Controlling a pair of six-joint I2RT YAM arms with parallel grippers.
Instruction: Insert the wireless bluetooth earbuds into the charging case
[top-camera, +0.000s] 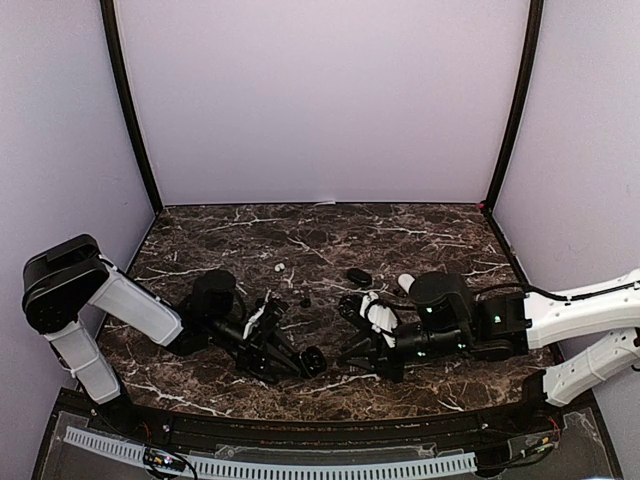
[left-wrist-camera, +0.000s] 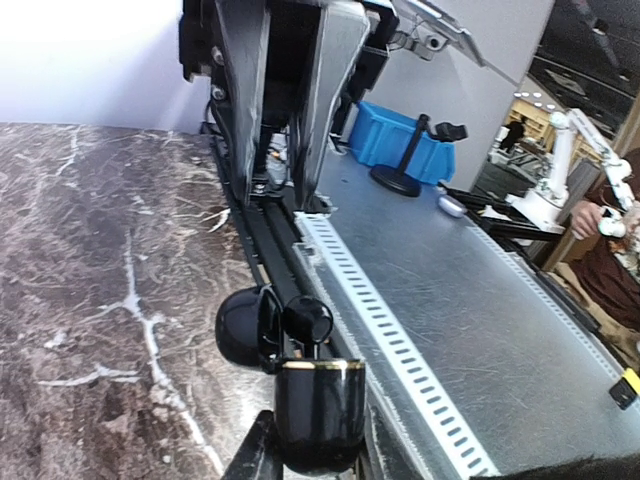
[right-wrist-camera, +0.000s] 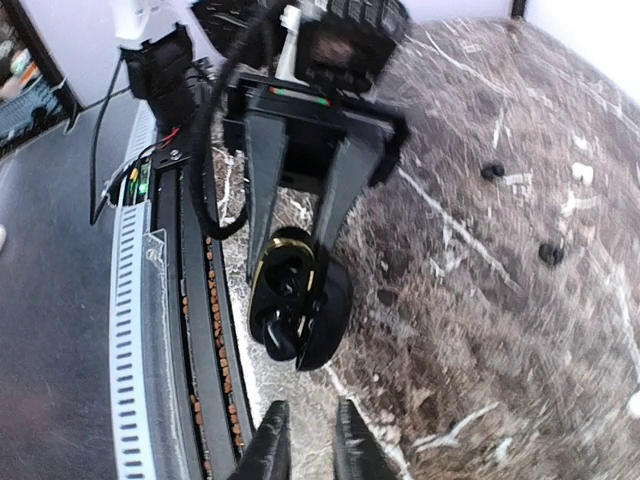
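My left gripper (top-camera: 300, 362) is shut on the black charging case (left-wrist-camera: 320, 410), which has its lid (left-wrist-camera: 242, 327) open. A black earbud sits in the case, its rounded top showing above the rim in the left wrist view. In the top view my right gripper (top-camera: 355, 355) is apart from the case, to its right. The right wrist view shows its dark fingertips at the bottom edge, with nothing seen between them; they appear part open.
Small black pieces (right-wrist-camera: 550, 253) and a white piece (right-wrist-camera: 582, 172) lie on the marble table behind the grippers. A dark oblong object (top-camera: 359, 275) and a white cylinder (top-camera: 406, 281) lie at the back right. The front rail (top-camera: 270, 465) edges the work area.
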